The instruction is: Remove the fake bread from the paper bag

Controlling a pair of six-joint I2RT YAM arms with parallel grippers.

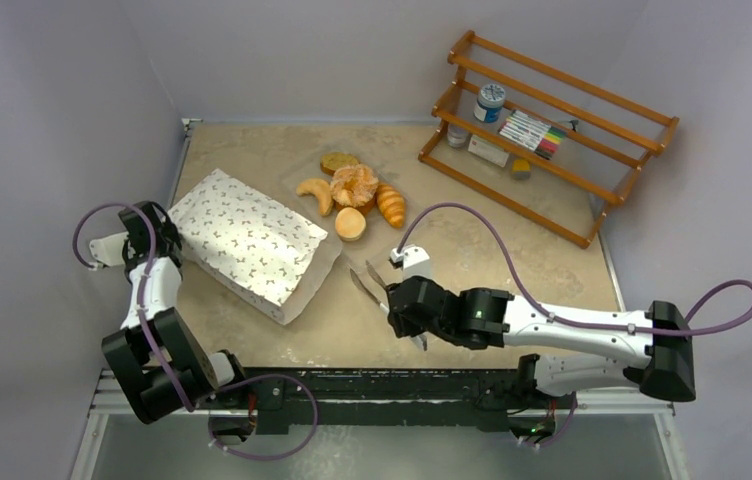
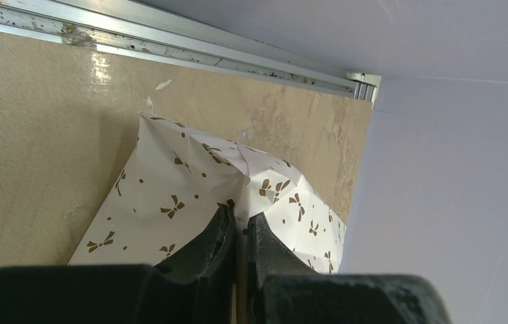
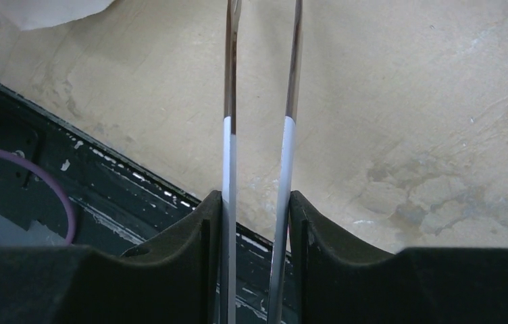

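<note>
The white bow-patterned paper bag (image 1: 249, 232) lies tilted on the left of the table, its open mouth (image 1: 314, 278) facing right; its inside is hidden. At the far end, my left gripper is shut on the bag's crumpled paper. Metal tongs (image 3: 230, 155) are between the fingers of my right gripper, which rest against both tong arms. The tong arms are spread with nothing between them, and their tips lie just right of the bag's mouth. Outside the bag, several fake breads, including a round one (image 1: 354, 186) and a croissant (image 1: 390, 205), are grouped at the table's middle.
A wooden rack (image 1: 527, 200) stands at the back right with a jar (image 1: 489, 103) and markers (image 1: 531, 133). Bare table lies between the rack and the right arm. A dark rail (image 1: 392, 385) borders the front edge.
</note>
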